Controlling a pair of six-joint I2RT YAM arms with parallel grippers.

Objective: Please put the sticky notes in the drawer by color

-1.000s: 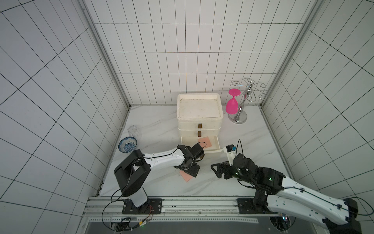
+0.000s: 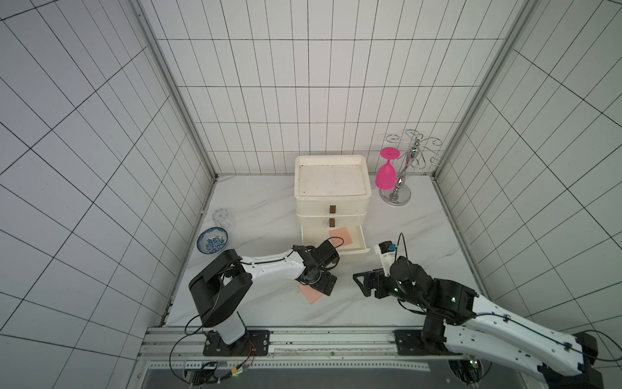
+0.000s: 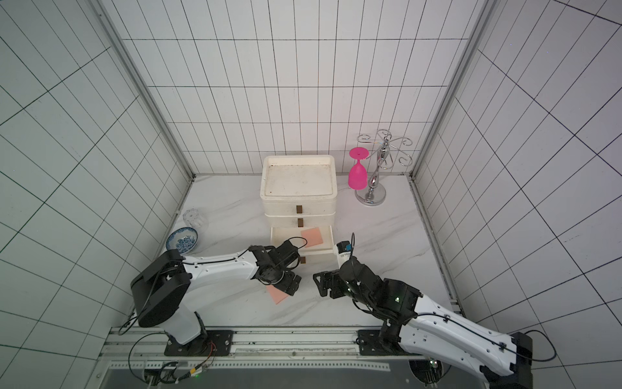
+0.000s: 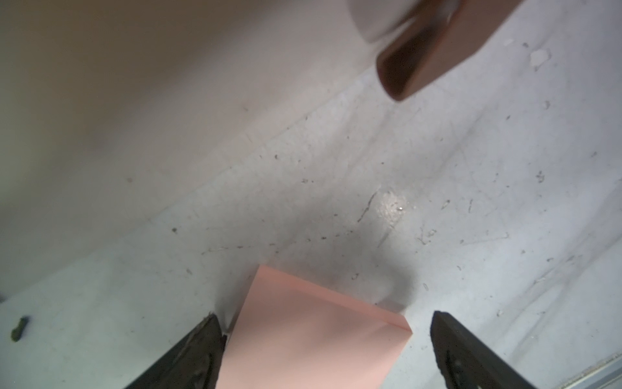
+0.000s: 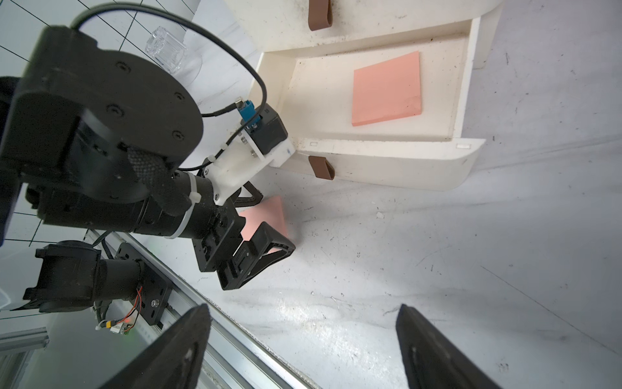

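One pink sticky note pad [image 4: 311,347] lies on the table below the drawer front, and in the left wrist view it sits between the fingers of my left gripper, which is open with gaps showing. A second pink pad [image 5: 387,89] rests inside the pulled-out bottom drawer [image 5: 311,97] of the white drawer unit [image 2: 331,180]. My right gripper hangs over bare table to the right of the left one, its fingers apart and nothing between them. From above, the left gripper [image 2: 322,282] partly covers the table pad [image 2: 310,294].
A blue patterned bowl [image 2: 212,240] and a clear glass [image 2: 221,217] stand at the left. At the back right, a pink goblet [image 2: 386,170] hangs on a chrome stand [image 2: 396,194]. Brown leather pulls [image 5: 321,167] stick out from the drawer fronts. Table right of the unit is clear except for the chrome stand with the goblet.
My left gripper has shifted slightly to the right over the table pad. The right gripper has drifted very slightly right. Both pads and the drawer look unmoved.
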